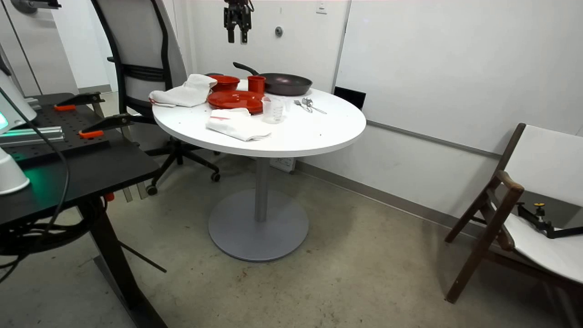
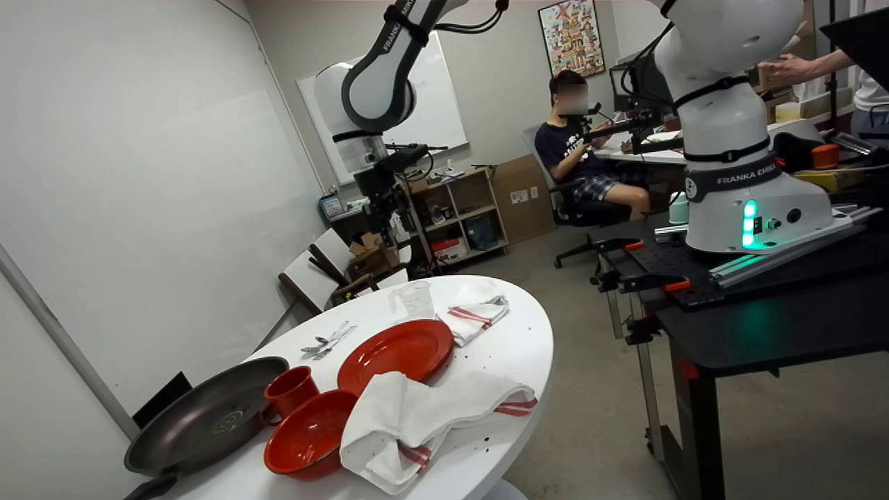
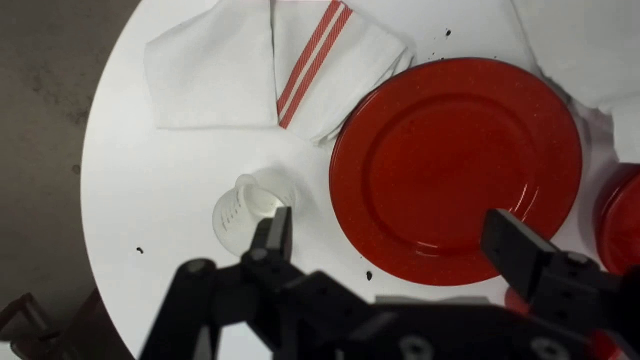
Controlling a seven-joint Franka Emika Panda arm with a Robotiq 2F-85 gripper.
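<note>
My gripper point(image 1: 237, 39) hangs well above the round white table, clear of everything on it. In the wrist view its fingers point(image 3: 279, 237) are spread wide with nothing between them, so it is open. Below lies a red plate point(image 3: 453, 174). Left of the plate stands a clear measuring cup point(image 3: 237, 219), partly behind one finger. A folded white towel point(image 3: 216, 78) with red stripes touches or nearly touches the plate. Another rumpled white towel point(image 2: 400, 425) lies beside a red bowl point(image 2: 304, 446). A red mug point(image 2: 292, 392) stands between bowl and pan.
A dark frying pan point(image 1: 284, 83) sits at the table's back, its handle pointing left in exterior view 1. Silver utensils point(image 1: 309, 105) lie near the measuring cup. The right side of the white table point(image 1: 328, 128) is bare. An office chair point(image 1: 136, 54) stands behind.
</note>
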